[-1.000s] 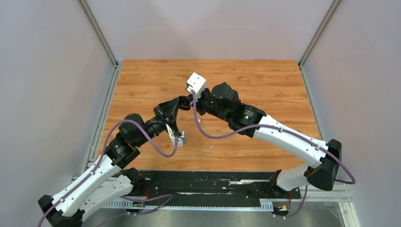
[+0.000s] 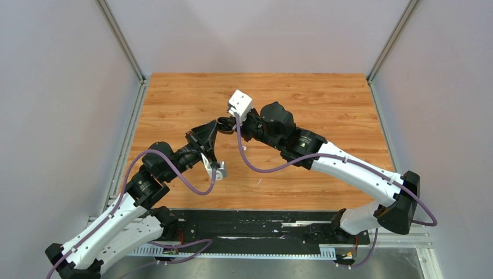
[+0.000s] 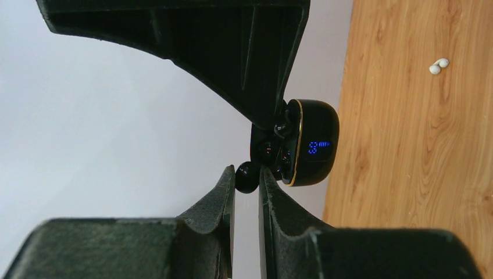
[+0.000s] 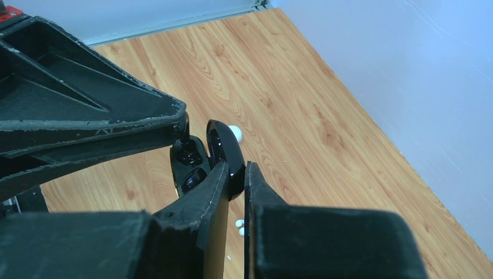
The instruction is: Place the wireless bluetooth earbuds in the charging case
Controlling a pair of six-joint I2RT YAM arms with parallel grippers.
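Above the middle of the table, the open black charging case point(image 2: 225, 125) hangs between both arms. My right gripper is shut on the case, whose hollow lid and body point(image 4: 189, 164) show in the right wrist view. In the left wrist view, its lit display point(image 3: 318, 146) faces right. My left gripper is shut on a round black earbud point(image 3: 247, 181), just outside the open side of the case. From the right wrist view, the left fingertips point(image 4: 177, 113) sit close to the case's cavities. Whether the earbud touches the case is hard to tell.
Two small white pieces point(image 3: 439, 65) lie on the wooden table below. A white round object point(image 4: 236, 133) shows behind the case. Most of the wooden tabletop point(image 2: 314, 93) is bare, with walls around it.
The left gripper drew back a little down and left. The right arm and the case stay nearly still.
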